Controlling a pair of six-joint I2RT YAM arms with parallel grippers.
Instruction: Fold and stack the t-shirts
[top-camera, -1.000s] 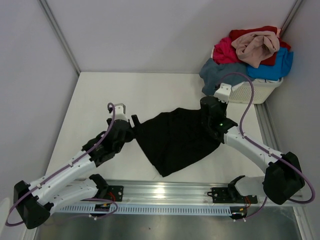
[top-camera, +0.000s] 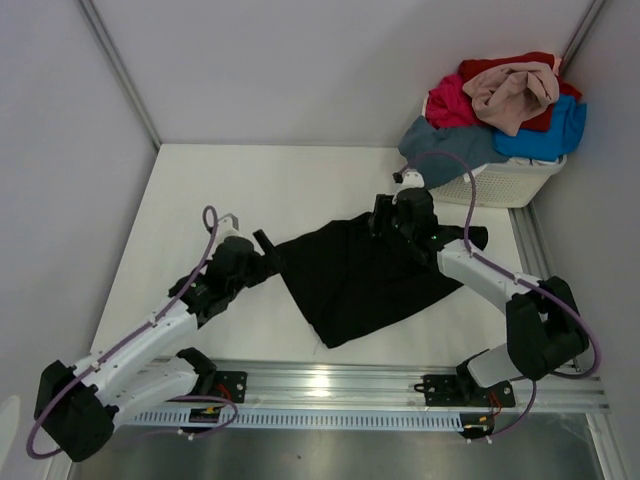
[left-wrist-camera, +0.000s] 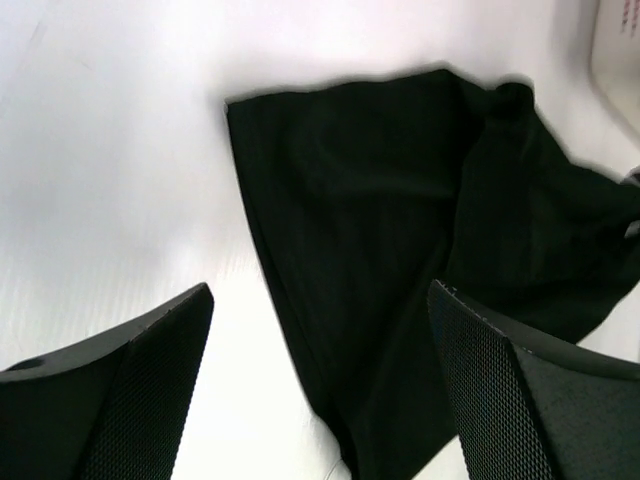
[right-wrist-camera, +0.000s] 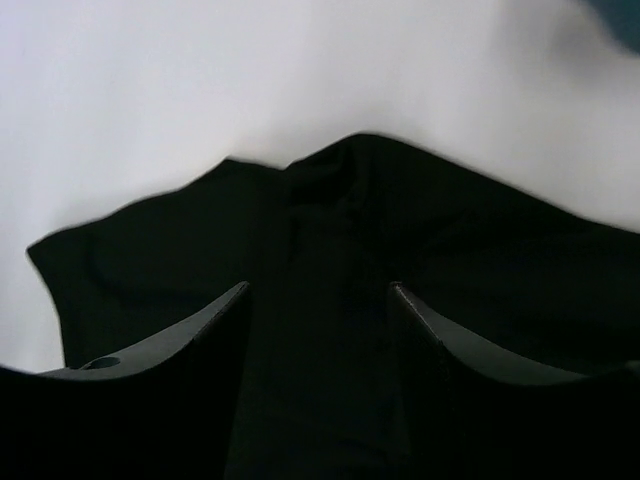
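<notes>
A black t-shirt (top-camera: 350, 285) lies spread and somewhat rumpled across the middle and right of the white table. My left gripper (top-camera: 262, 250) is open near the shirt's left corner; in the left wrist view the black cloth (left-wrist-camera: 340, 190) runs ahead of and between its spread fingers. Over the upper middle of the shirt, my right gripper (top-camera: 380, 215) stands open. Its two fingers (right-wrist-camera: 200, 350) are apart in the right wrist view, with dark cloth (right-wrist-camera: 320, 260) below and a raised fold at the top edge. Neither one grips the cloth.
A white basket (top-camera: 515, 187) heaped with coloured clothes stands at the back right, and a grey-blue garment (top-camera: 447, 150) hangs over its side. The table (top-camera: 240, 180) is bare at the back left and along the front left.
My right gripper has moved left over the shirt, off its right part, after the shirt's right part shifted slightly rightward. The left gripper has shifted a little left and down.
</notes>
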